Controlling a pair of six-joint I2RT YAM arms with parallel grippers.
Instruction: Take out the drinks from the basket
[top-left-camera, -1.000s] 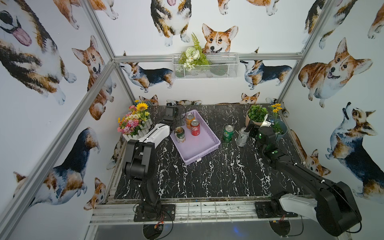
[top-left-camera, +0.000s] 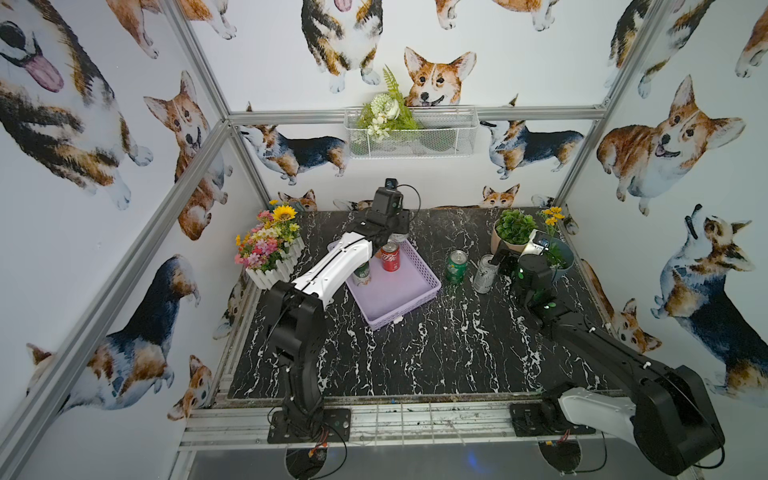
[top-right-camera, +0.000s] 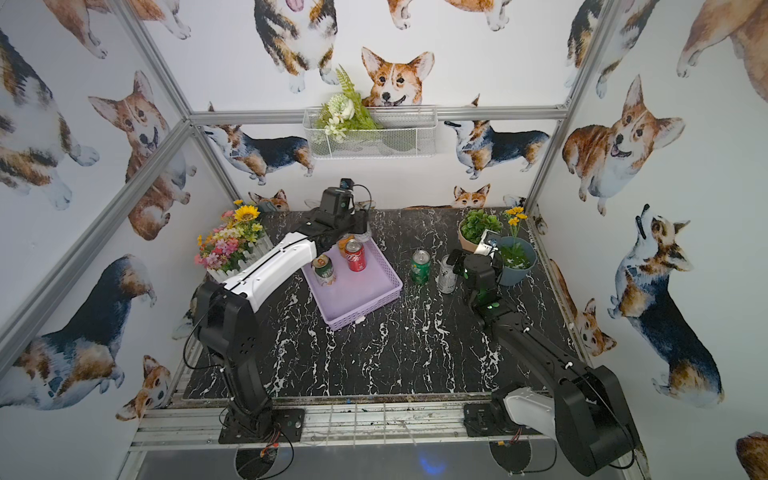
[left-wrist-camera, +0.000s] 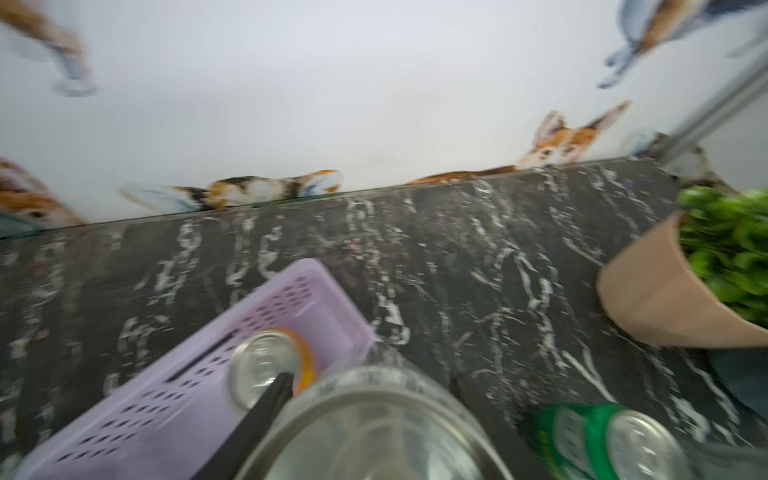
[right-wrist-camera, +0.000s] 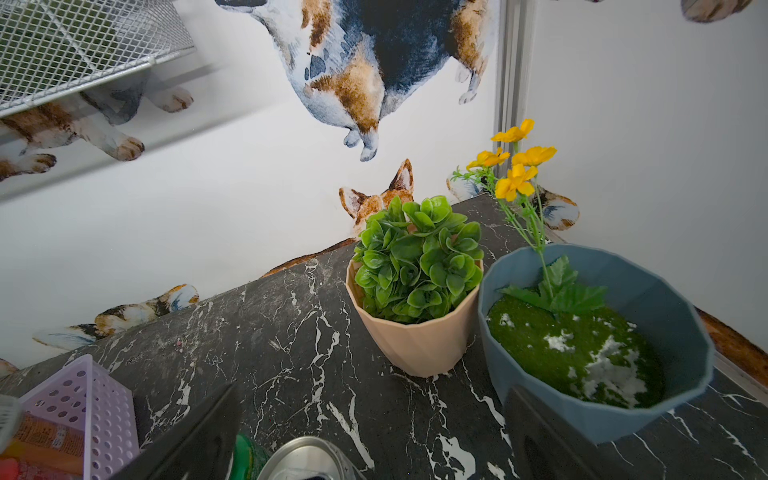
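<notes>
A lilac basket (top-left-camera: 412, 296) holds a dark green can (top-right-camera: 324, 272), a red can (top-right-camera: 354, 256) and an orange can (left-wrist-camera: 268, 368). My left gripper is over the basket's back right part, with a silver-topped can (left-wrist-camera: 376, 432) between its fingers. A green can (top-left-camera: 457, 266) and a silver can (top-left-camera: 484, 276) stand on the table right of the basket. My right gripper is open above the table near these two cans, with nothing held.
A beige pot of leaves (right-wrist-camera: 416, 344) and a blue pot (right-wrist-camera: 592, 408) stand at the back right. Flowers (top-left-camera: 268, 244) in a white planter are at the left. The table's front (top-left-camera: 440, 360) is clear.
My left gripper has risen and moved right across the basket, with a can now seen raised in its fingers. The right arm is unchanged.
</notes>
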